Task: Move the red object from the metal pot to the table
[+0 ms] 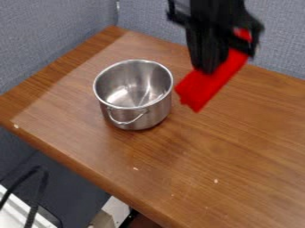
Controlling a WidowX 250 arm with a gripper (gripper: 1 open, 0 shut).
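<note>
The red object [205, 88], a long block, is tilted and held in my dark gripper [217, 61] at the top right of the camera view. My gripper is shut on it, and the lower end of the block comes down just right of the metal pot's rim. The silver metal pot [134, 105] stands upright on the table and looks empty inside. The gripper and arm are blurred, and the exact contact of the fingers on the block is hidden. Whether the block touches the table cannot be told.
The wooden table [191, 178] has wide bare room to the right and in front of the pot. Grey padded walls [53, 36] bound the back and left. Beyond the front left edge lie a black cable [38, 191] and white parts.
</note>
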